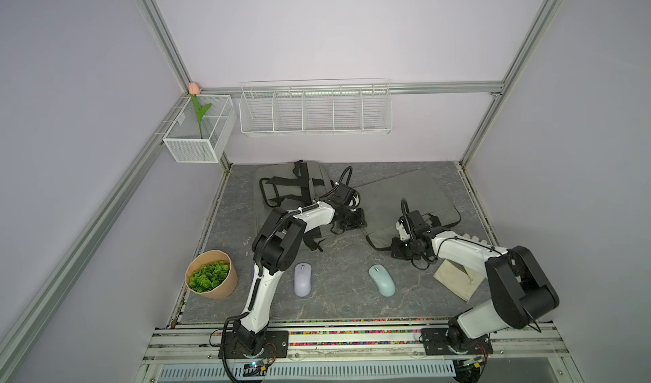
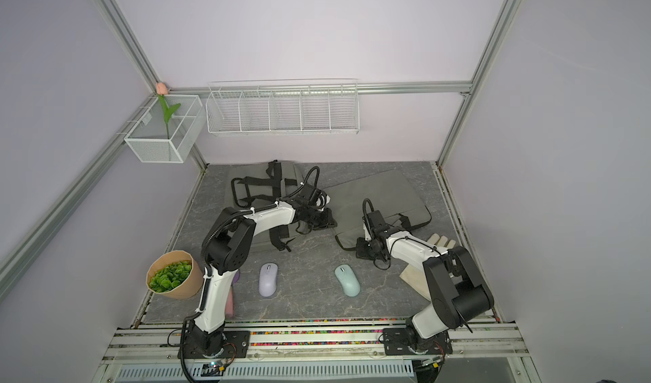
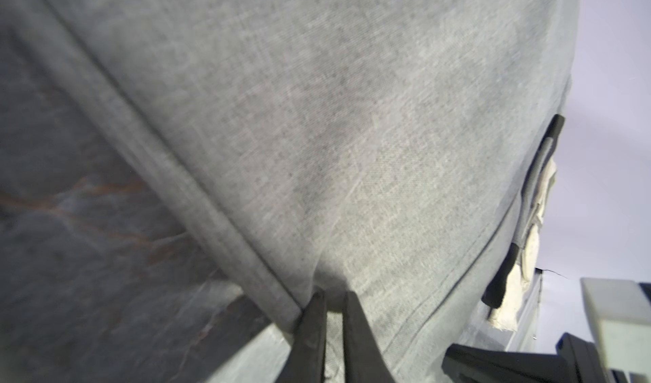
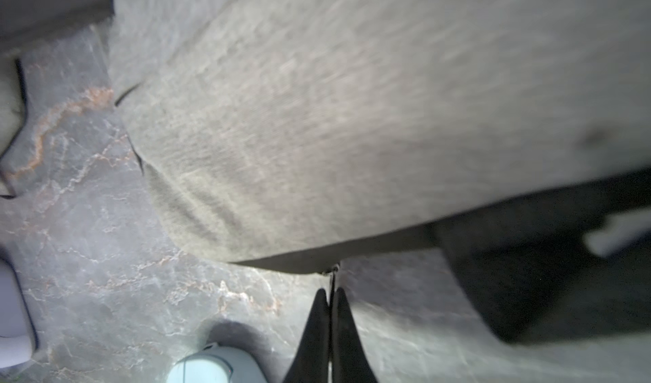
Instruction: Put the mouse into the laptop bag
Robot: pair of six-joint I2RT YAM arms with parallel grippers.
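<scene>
The flat grey laptop bag (image 1: 407, 199) lies at the back right of the table. My left gripper is shut on the bag's fabric near its left corner. At the bag's front edge my right gripper is shut, with a small thin zipper pull (image 4: 332, 270) at its fingertips. A dark strip shows along that edge, left of the pull. On the bare table in front lie a lilac mouse (image 1: 302, 279) and a teal mouse (image 1: 381, 280), both apart from the grippers.
Another grey bag with black straps (image 1: 278, 179) lies at the back left, partly behind the left arm. A basket of greens (image 1: 227, 284) stands at the left, beige gloves (image 1: 455, 280) at the right. Wire baskets (image 1: 315, 108) hang on the back wall.
</scene>
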